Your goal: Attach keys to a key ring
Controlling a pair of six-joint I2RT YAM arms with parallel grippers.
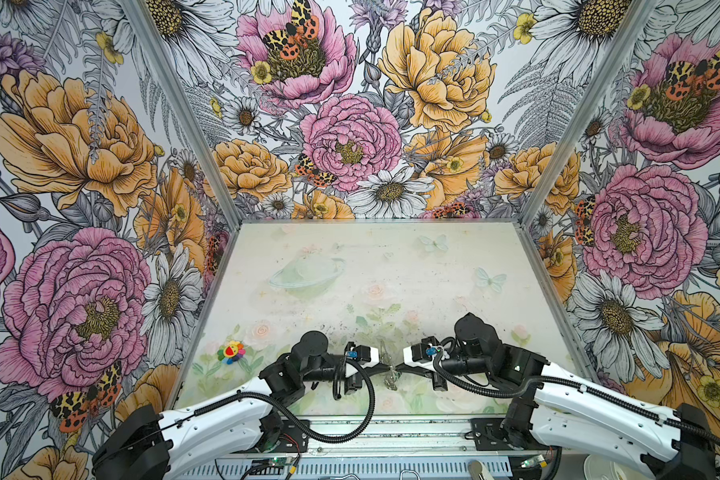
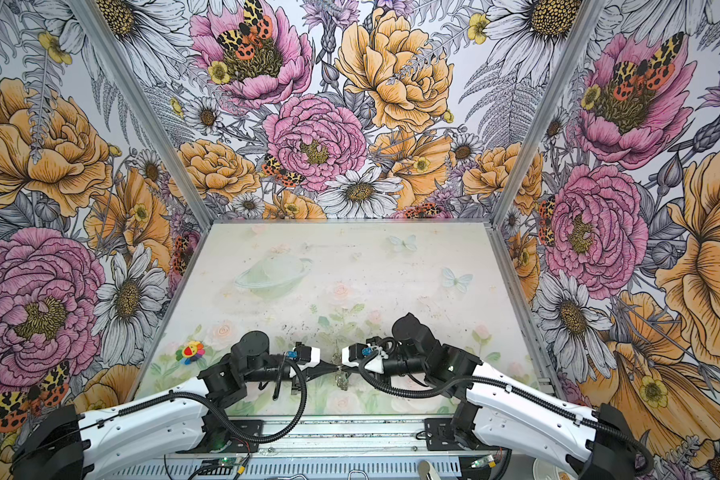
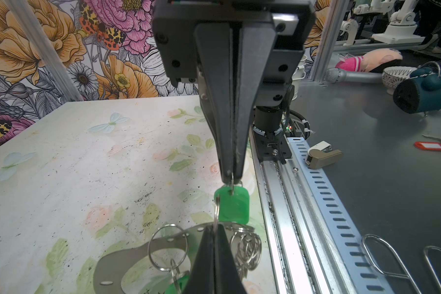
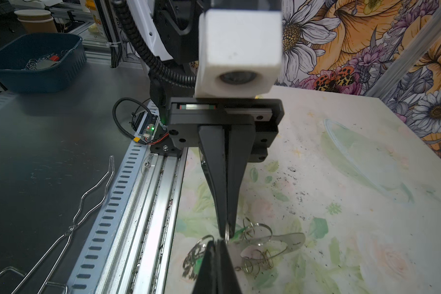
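A bundle of metal keys and rings (image 1: 391, 381) hangs between my two grippers, low over the near middle of the table. In the left wrist view, my left gripper is shut on a thin upright wire ring (image 3: 217, 205). A flat silver metal piece (image 3: 120, 264) and another loop (image 3: 169, 247) show around those fingertips. Opposite, my right gripper is shut, with a small wire loop and a green tag (image 3: 233, 204) at its tips. Whether the two rings are linked cannot be told. The right wrist view shows both tips (image 4: 216, 242) close together.
A colourful flower-shaped toy (image 1: 231, 352) lies at the table's left. The metal rail (image 1: 376, 402) borders the near edge. The table's back half is clear. A blue basket (image 4: 34, 63) stands outside the workspace.
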